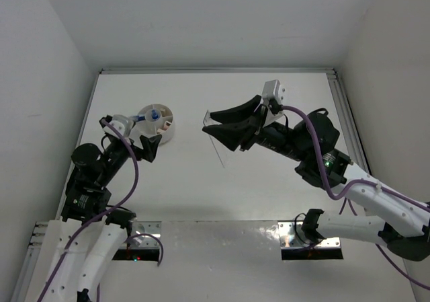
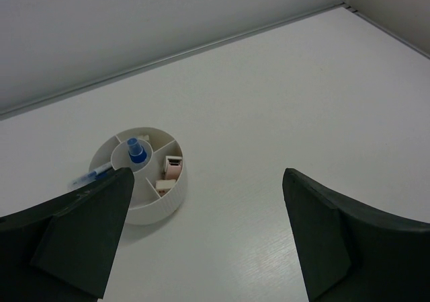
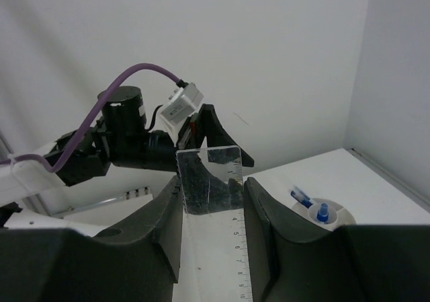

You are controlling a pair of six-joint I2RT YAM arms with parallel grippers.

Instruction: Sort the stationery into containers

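Observation:
My right gripper is shut on a clear ruler (image 3: 243, 258), which it holds above the middle of the table. In the top view the ruler (image 1: 217, 153) looks like a thin slanting strip by the fingers. A round white divided container (image 2: 161, 208) stands at the back left, with blue-capped items and small blocks in its compartments. My left gripper is beside this container, its fingers apart; part of the container and bare table show between them.
Most of the white table (image 1: 269, 187) is bare. Walls rise behind and at both sides. The left arm stands close to the container's near side.

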